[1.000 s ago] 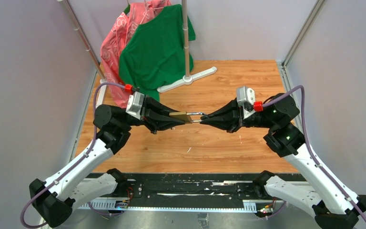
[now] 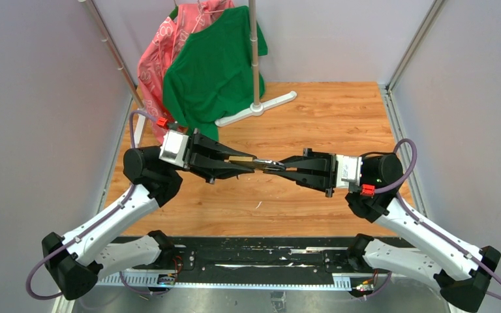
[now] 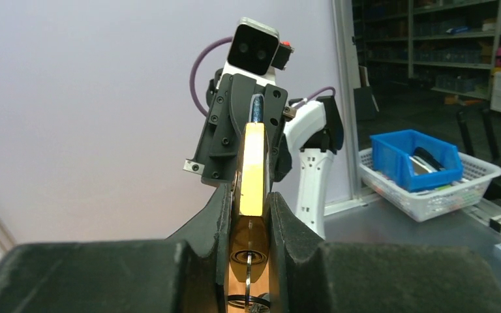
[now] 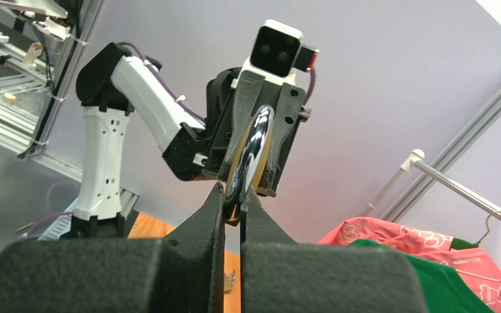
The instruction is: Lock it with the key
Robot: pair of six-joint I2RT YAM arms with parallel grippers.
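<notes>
The brass padlock (image 2: 242, 159) hangs in the air over the table, with my left gripper (image 2: 253, 167) shut on its body. Its silver shackle (image 4: 252, 147) points to the right, and my right gripper (image 2: 283, 167) is shut on it. In the left wrist view the narrow side of the padlock body (image 3: 253, 171) shows between the fingers. A thin key (image 3: 248, 268) stands at the keyhole end, pointing back toward the left wrist, with a dark key ring (image 3: 246, 300) below. Whether the shackle is fully seated in the body is hidden by the fingers.
Behind the arms, a green shirt (image 2: 216, 68) and a pink garment (image 2: 154, 68) hang on a rack with a white foot (image 2: 256, 109). Around and beneath the grippers, the wooden table (image 2: 326, 117) is mostly bare.
The right wrist has turned and swung toward the front, lining up more with the left gripper. The shackle has rotated from edge-spread to nearly flat in the top view. The left wrist has turned slightly.
</notes>
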